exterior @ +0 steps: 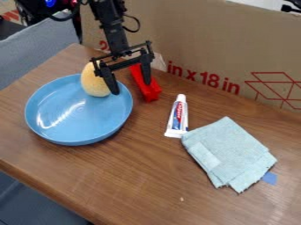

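Note:
My black gripper [129, 77] stands open over the area between a yellow egg-shaped object [94, 86] and a red object [150, 92]. The yellow object rests on the back right part of a blue plate [69, 119], partly hidden by the gripper. The red object is on the table at the foot of the cardboard. A white toothpaste tube [178, 116] lies right of the plate, and a folded pale blue cloth [231, 154] lies to its right.
A cardboard wall [235, 48] runs along the back of the wooden table [141, 189]. The front of the table is clear. A small blue patch shows beside the cloth. A grey surface borders the table at the left.

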